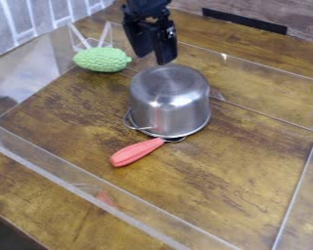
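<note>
An upside-down steel pot [170, 100] stands on the wooden table, with a thin wire loop at its lower left. A pink-red handle [137, 151] lies in front of it, joined to metal that reaches toward the pot's base. My black gripper [153, 52] hangs above and behind the pot, open, apart from it. A pale green bumpy object [102, 60], like a corn cob, lies to the left behind the pot.
Clear plastic edging [94, 191] borders the work area. The wooden table [250, 166] is bare on the right and at the lower left. A white slatted object stands at the top left.
</note>
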